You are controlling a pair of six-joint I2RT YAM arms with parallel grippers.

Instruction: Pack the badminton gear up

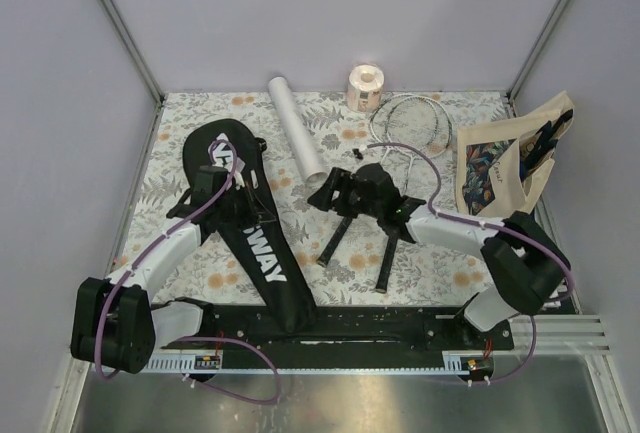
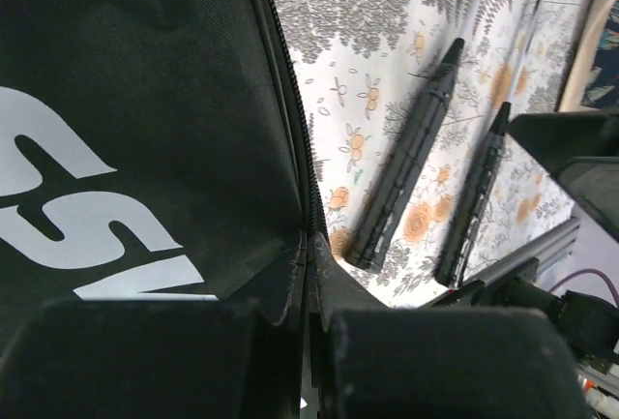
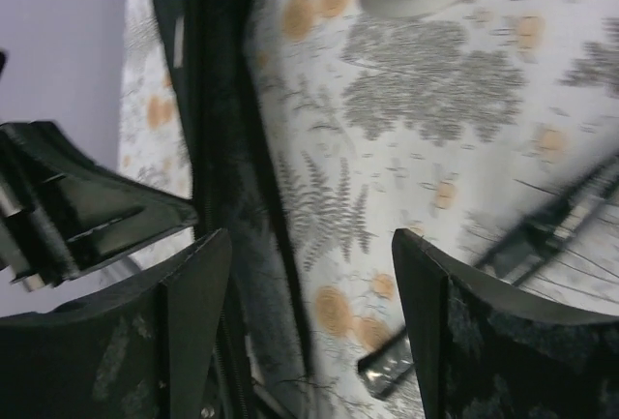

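A long black racket bag (image 1: 270, 258) with white lettering slants across the left of the mat. My left gripper is shut on the bag's zippered edge, its fingertips meeting at the zipper. Apart from the bag, over the mat's middle, my right gripper stands open with nothing between its fingers. Two rackets lie to the right, heads (image 1: 415, 121) overlapping at the back. Their black handles, the nearer one (image 2: 406, 163) and the farther one (image 2: 474, 201), point to the front. The right arm covers part of the shafts.
A white tube (image 1: 295, 128), its open end also seen in the right wrist view, lies behind my right gripper. A paper roll (image 1: 365, 86) stands at the back. At the right, a beige tote bag (image 1: 515, 193) leans with dark items inside.
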